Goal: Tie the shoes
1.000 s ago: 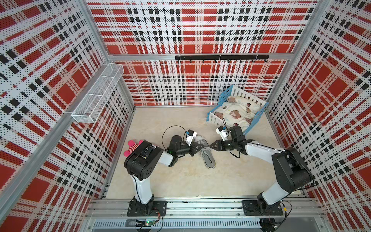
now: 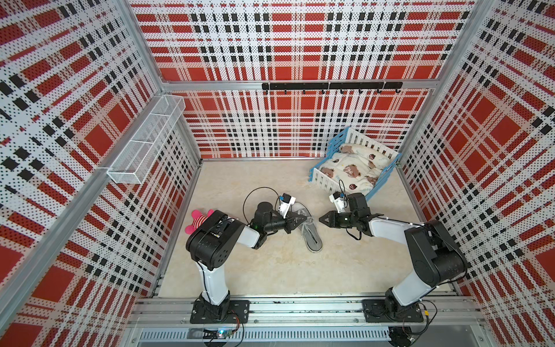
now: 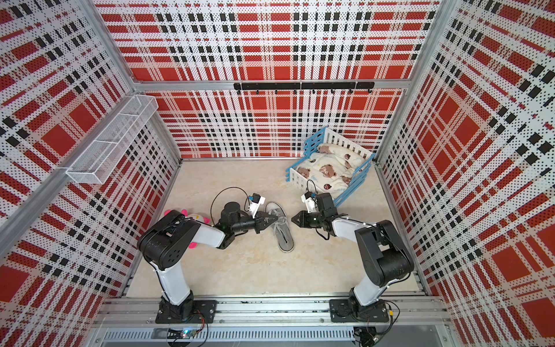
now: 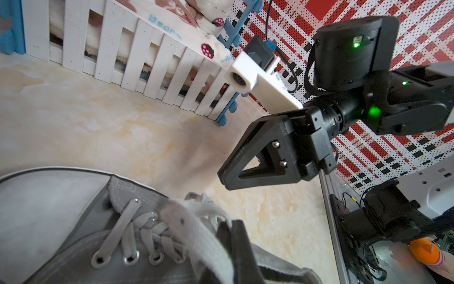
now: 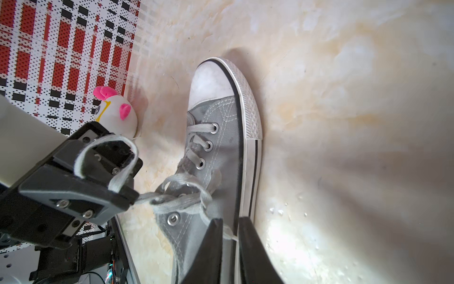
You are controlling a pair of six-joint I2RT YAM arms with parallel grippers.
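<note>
A grey canvas sneaker (image 5: 222, 132) with white toe cap lies mid-table, toe toward the back. My left gripper (image 2: 297, 219) is over its laces, shut, with a loop of white lace at its fingertips; the right wrist view shows that loop standing up at the fingers. More lace (image 5: 184, 198) lies loosely crossed on the shoe's upper part. My right gripper (image 3: 296, 219) hangs just right of the shoe, beside the laces; in the right wrist view its two fingertips (image 5: 229, 227) stand slightly apart, close to a hanging lace end, and I cannot tell if it is between them.
A blue-and-white crib (image 2: 355, 164) with a bear blanket stands at the back right, behind my right arm. A pink-and-white plush toy (image 5: 115, 113) lies at the left. A white wire basket (image 2: 144, 138) hangs on the left wall. The front and back-left table are clear.
My right gripper and wrist have moved slightly rightward and down in the top left view. My left gripper has stayed nearly still over the shoe.
</note>
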